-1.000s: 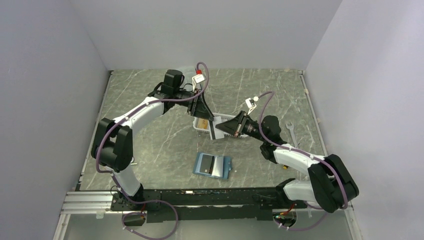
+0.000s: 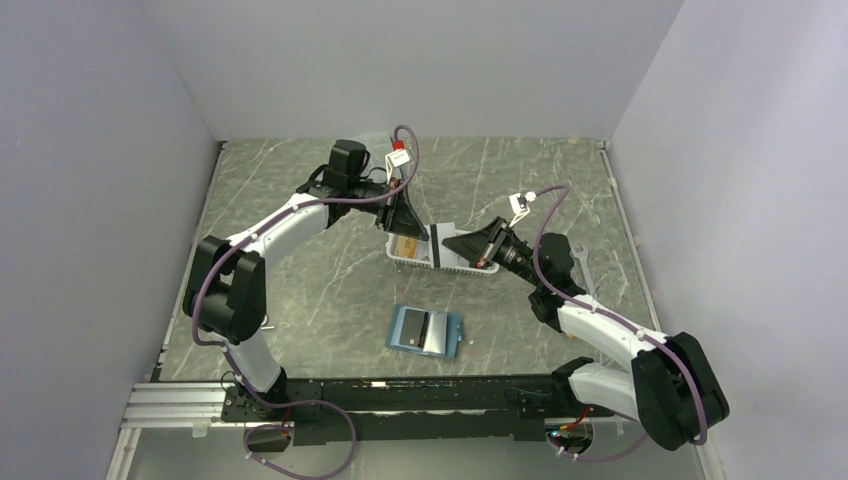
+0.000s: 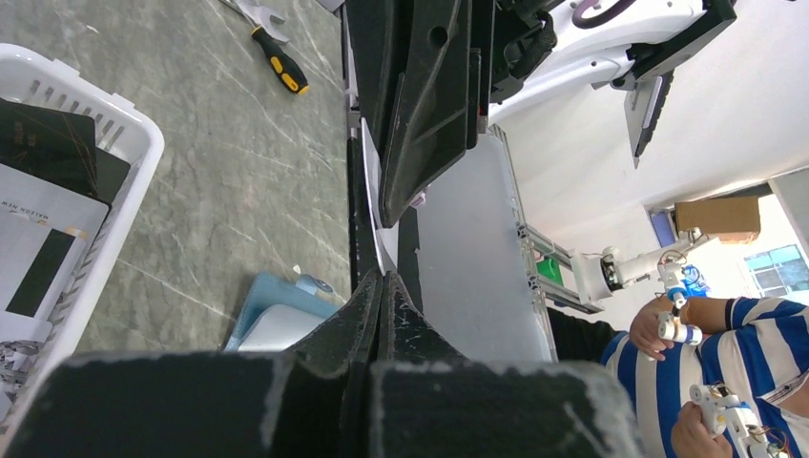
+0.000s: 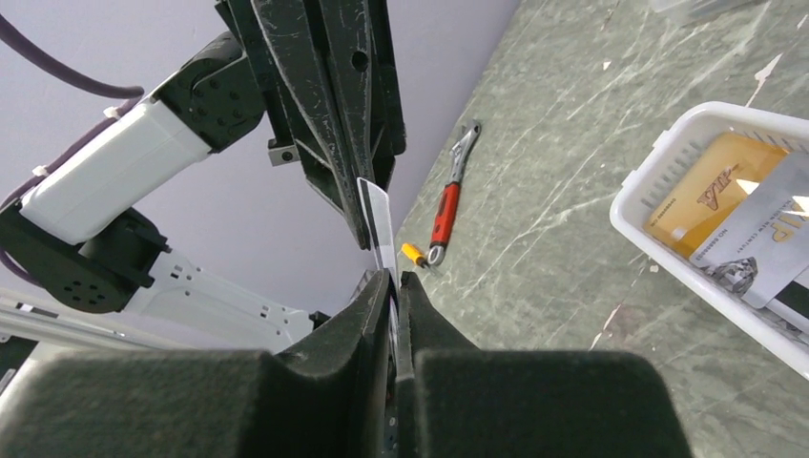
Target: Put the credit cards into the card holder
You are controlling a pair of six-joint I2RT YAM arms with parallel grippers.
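A white card with a dark stripe [image 2: 434, 247] spans the gap between my two grippers, raised above the basket. At its left end, my left gripper [image 2: 425, 237] is shut on it; my right gripper [image 2: 446, 243] is shut on its opposite side. Edge-on, the thin card [image 3: 372, 181] rises from the left fingertips in the left wrist view. From the right wrist view, the card [image 4: 379, 215] reaches between both pairs of fingers. The blue card holder [image 2: 453, 351] lies open on the table, dark and silvery surfaces showing inside.
Below the grippers sits a white basket [image 2: 391, 252] with more cards; a yellow card [image 4: 722, 176] and a dark one [image 3: 43, 138] show inside. A wrench [image 2: 584, 268] lies at the right. Clear marble surface separates basket and holder.
The right gripper has moved slightly right and away from the front edge. The card has swung from slanted to nearly straight. The left arm stays almost still.
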